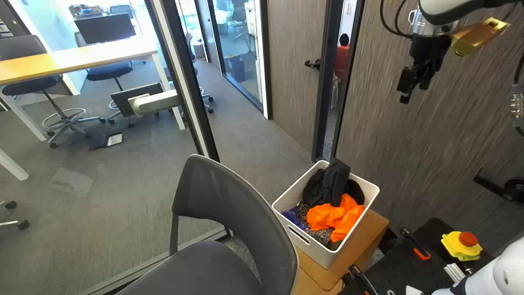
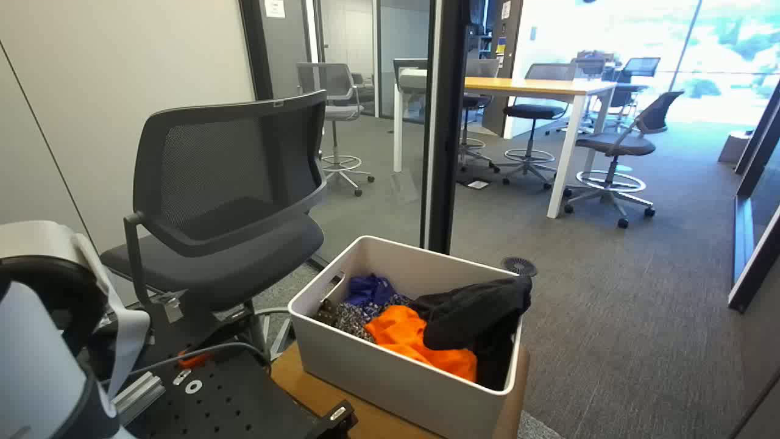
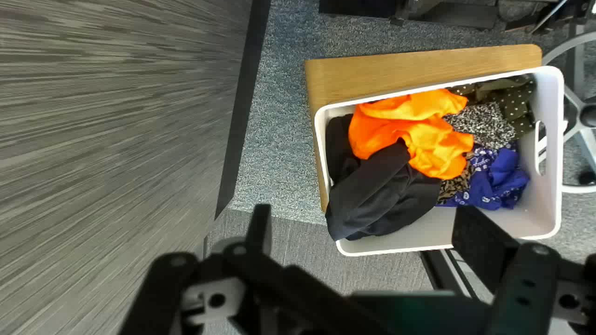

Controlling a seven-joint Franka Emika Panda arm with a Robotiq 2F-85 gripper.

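A white bin (image 2: 409, 380) holds crumpled cloths. Among them are an orange cloth (image 3: 416, 131), a black garment (image 3: 385, 192) draped up onto the rim at one corner, a blue patterned cloth (image 3: 497, 178) and a speckled black-and-white cloth (image 3: 483, 123). A dark dotted cloth (image 3: 517, 100) lies partly beneath these. High above the bin, near the wood-grain wall, my gripper (image 1: 414, 91) points downward. In the wrist view its fingers (image 3: 258, 231) stand wide apart, with nothing between them. Lower layers in the bin are hidden.
The bin stands on a wooden stool (image 3: 357, 75). A grey chair (image 1: 226, 211) is close beside it. The black robot base plate (image 2: 226, 395) lies on another side, with a red-and-yellow emergency button (image 1: 464, 243). The wood-grain wall (image 1: 417, 142) bounds one side.
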